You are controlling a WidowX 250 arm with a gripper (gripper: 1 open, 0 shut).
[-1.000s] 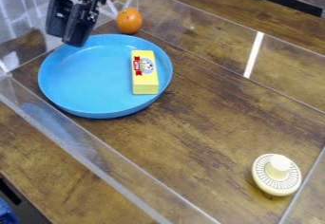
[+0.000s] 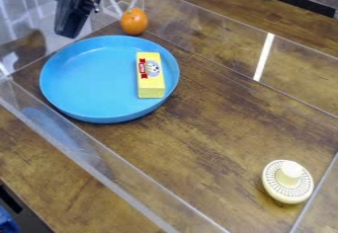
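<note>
My black gripper (image 2: 75, 16) is at the top left, above the back-left rim of a blue plate (image 2: 90, 89); whether its fingers are shut is hard to make out. A yellow box (image 2: 150, 79) with a small printed label lies on the right part of the plate. An orange round object (image 2: 133, 22) sits behind the plate, to the right of my gripper.
A cream round knob-like object (image 2: 287, 182) sits at the lower right. Clear walls enclose the wooden surface (image 2: 199, 148). The middle and right of the surface are mostly clear, apart from a white strip (image 2: 263, 56).
My gripper has moved upward and slightly left, away from the plate. The plate, box and orange object have not visibly moved.
</note>
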